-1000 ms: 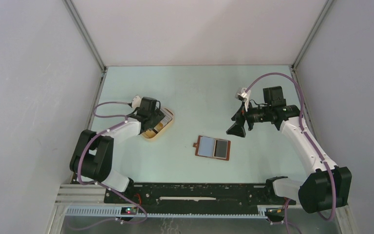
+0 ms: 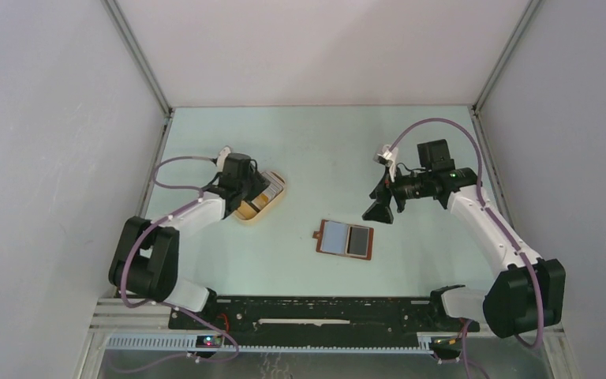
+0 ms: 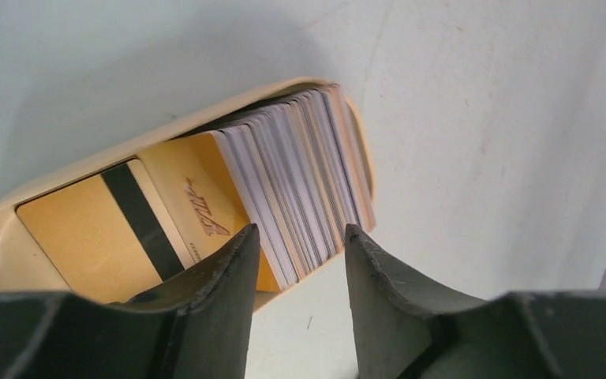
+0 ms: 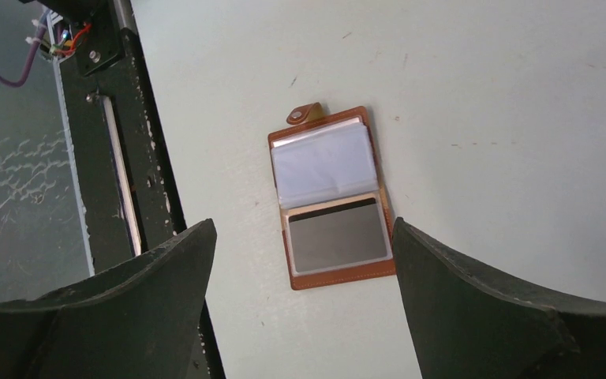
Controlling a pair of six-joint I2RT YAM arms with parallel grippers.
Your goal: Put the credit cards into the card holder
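Observation:
A row of upright credit cards fills one end of a tan box, their edges facing up. Over that row, my left gripper is open, its fingertips apart and no card visibly gripped. An orange card with a black stripe lies flat in the same box, beside a yellow one. The brown card holder lies unfolded on the table, showing a pale clear pocket and a dark window. My right gripper hangs open and empty up and to the right of the holder in the top view.
The tan box stands on the left half of the table, partly covered by the left arm. Bare tabletop extends across the back and between box and holder. A dark rail runs along the front edge.
The tan box has shifted slightly to the right and back. My left arm has since drawn slightly back to the left. The right gripper has moved a little left; the holder has stayed put.

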